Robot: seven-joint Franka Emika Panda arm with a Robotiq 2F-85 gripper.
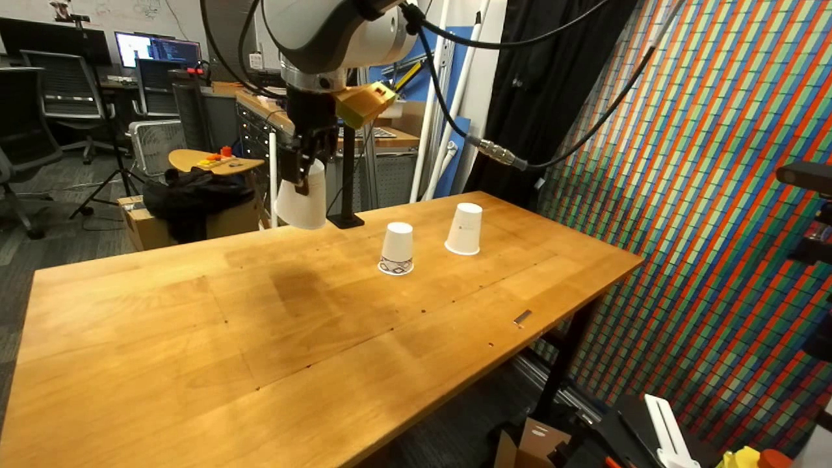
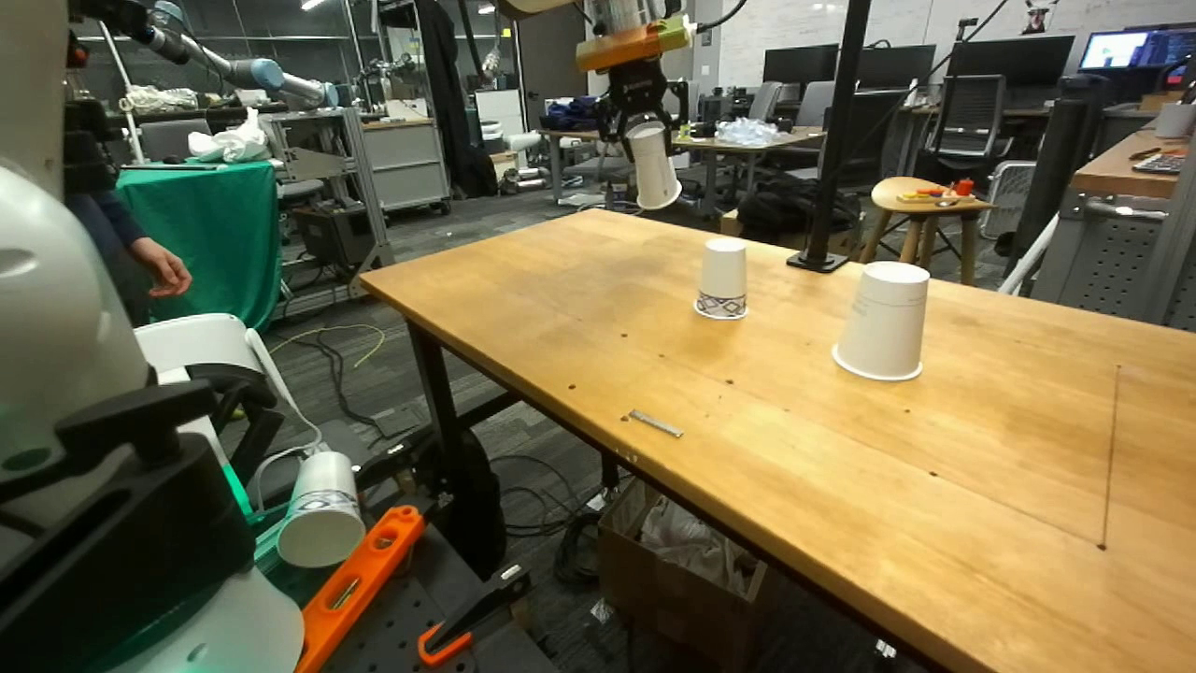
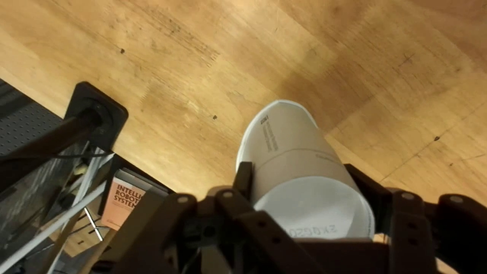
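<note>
A white paper cup (image 1: 301, 204) hangs mouth down and slightly tilted, well above the table. My gripper is shut on it, one finger (image 3: 244, 178) against each side of the cup in the wrist view. In exterior view 2 the held cup (image 2: 652, 168) is up over the table's far edge. Upside down on the wooden table (image 1: 195, 335) stands a smaller cup (image 1: 398, 243) with a dark diamond band near its rim. Farther right is a larger, plain white cup (image 1: 465, 229), upside down too and apart from the banded one.
A black post on a square base (image 1: 345, 221) rises at the table's back edge, close to the held cup. A small metal strip (image 1: 522, 317) lies near the front edge. The left half of the table is bare.
</note>
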